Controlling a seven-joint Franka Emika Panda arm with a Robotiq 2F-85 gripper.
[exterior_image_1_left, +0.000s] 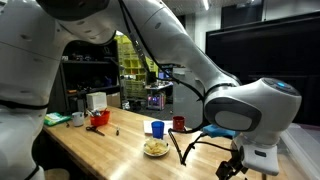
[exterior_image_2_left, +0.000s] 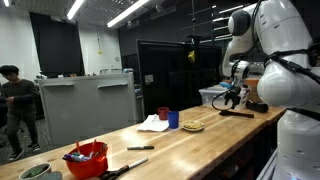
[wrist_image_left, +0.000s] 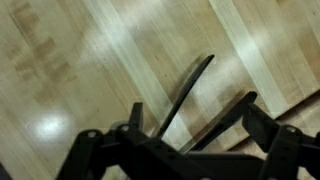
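Note:
My gripper stands open, pointing down over the wooden table. In the wrist view a slim black pointed object (wrist_image_left: 188, 89) lies between the two fingers, and a second dark elongated piece (wrist_image_left: 230, 116) lies to its right. Their lower ends run behind the gripper, so I cannot tell whether they join. In exterior view 2 a dark flat object (exterior_image_2_left: 237, 114) rests on the table below the gripper (exterior_image_2_left: 237, 101). The same gripper (exterior_image_1_left: 236, 166) hangs low near the right side in exterior view 1.
A bowl of yellow food (exterior_image_1_left: 156, 147), a blue cup (exterior_image_1_left: 158, 129) and a red cup (exterior_image_1_left: 179, 124) stand mid-table. A red container (exterior_image_2_left: 87, 158) of utensils sits at the far end. Bare table (exterior_image_2_left: 200, 150) lies in front of the bowl.

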